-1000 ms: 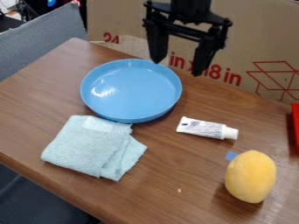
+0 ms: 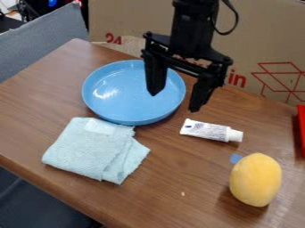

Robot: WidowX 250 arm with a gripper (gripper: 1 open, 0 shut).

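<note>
My black gripper (image 2: 177,86) hangs open over the right part of a blue plate (image 2: 119,94), its two fingers apart with nothing seen between them. A folded light-blue cloth (image 2: 93,151) lies left of centre in front of the plate. A white tube (image 2: 210,131) lies to the right of the plate, below and right of the gripper in the view. A yellow mango-like object (image 2: 255,181) rests at the lower right.
A cardboard box (image 2: 268,44) stands along the back. Part of a red object (image 2: 299,129) shows at the right edge. The wooden table (image 2: 167,196) is bare at the front centre and left.
My gripper has come down in the view and a little to the left, staying open. The objects on the table have not moved.
</note>
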